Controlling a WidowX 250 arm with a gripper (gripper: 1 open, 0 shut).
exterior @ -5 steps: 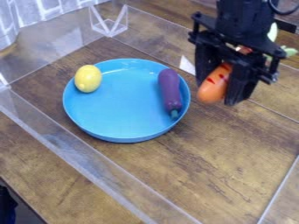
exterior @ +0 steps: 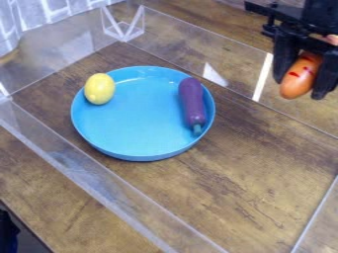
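At the upper right, my gripper (exterior: 297, 67) is shut on an orange carrot-like toy (exterior: 301, 77) with small red marks, held to the right of a blue plate (exterior: 138, 133). On the plate lie a yellow egg-shaped object (exterior: 99, 88) at the left and a purple eggplant (exterior: 192, 102) at the right.
Clear plastic walls and edges run along the left and across the back of the wooden table (exterior: 199, 198). The table's front and middle right are bare wood. Whatever is behind the gripper at the top right is mostly hidden.
My gripper has moved right and up, away from the plate, with the orange toy in it. The plate and the things on it have stayed put.
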